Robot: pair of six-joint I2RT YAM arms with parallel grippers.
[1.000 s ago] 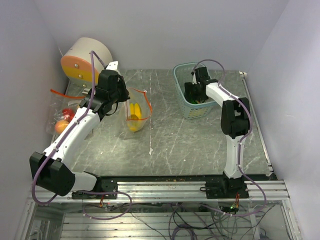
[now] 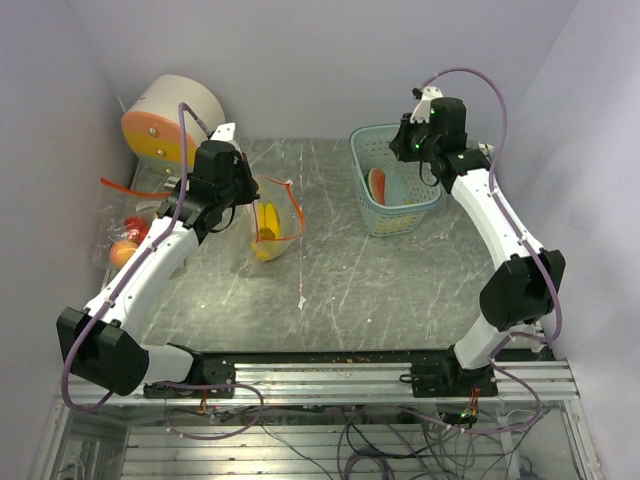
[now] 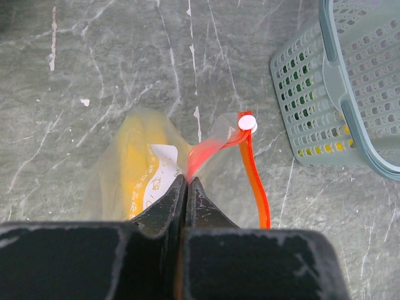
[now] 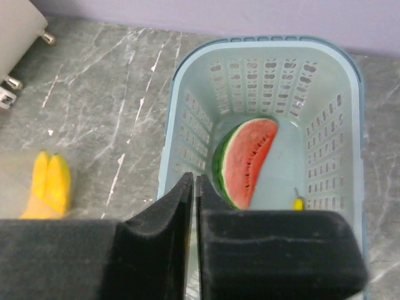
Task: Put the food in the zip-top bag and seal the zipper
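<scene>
My left gripper (image 2: 250, 194) is shut on the edge of a clear bag with an orange zipper (image 3: 253, 178). Its white slider (image 3: 247, 122) shows at the zipper's corner. Yellow bananas (image 2: 268, 222) lie inside this bag, whose mouth gapes in the top view. A watermelon slice (image 4: 247, 162) rests on the floor of the blue basket (image 4: 167, 147), its red face and green rind showing. Above that basket hovers my right gripper, its fingertips slightly apart with nothing visible between them, clear of the slice.
Another clear bag holding red and orange food (image 2: 124, 250) lies at the far left. Behind it stands a cream and orange bread box (image 2: 175, 118). A small yellow item (image 4: 299, 204) is also in the basket. The table (image 2: 330, 290) is bare in the middle and front.
My right gripper has risen out of the basket, up and to the right. The watermelon's red face now shows where mostly green was visible before. The left arm has stayed put.
</scene>
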